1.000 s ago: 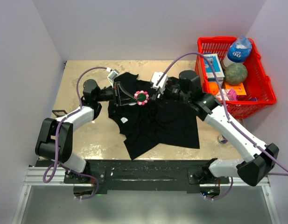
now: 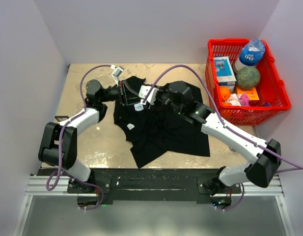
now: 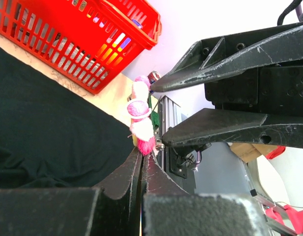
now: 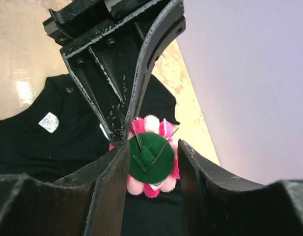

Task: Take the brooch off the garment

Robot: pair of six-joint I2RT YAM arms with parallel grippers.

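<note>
The pink-and-white flower brooch (image 4: 151,162), with a green back, clasp and pin, is held at the tip of my left gripper, which is shut on it; in the right wrist view it is above the black garment (image 4: 38,142). My right gripper is part open around the brooch's green back, its fingers at either side in that view; whether they touch it is unclear. In the top view the brooch is hidden under the right arm's wrist, and the garment (image 2: 166,137) lies spread on the table.
A red basket (image 2: 215,98) with bottle, melon, boxes and fruit stands at the right rear. Bare table (image 2: 92,147) borders the garment. Walls enclose the back and sides.
My right gripper has moved left onto the brooch, now covering it in the top view. The left gripper has moved up and slightly toward the back.
</note>
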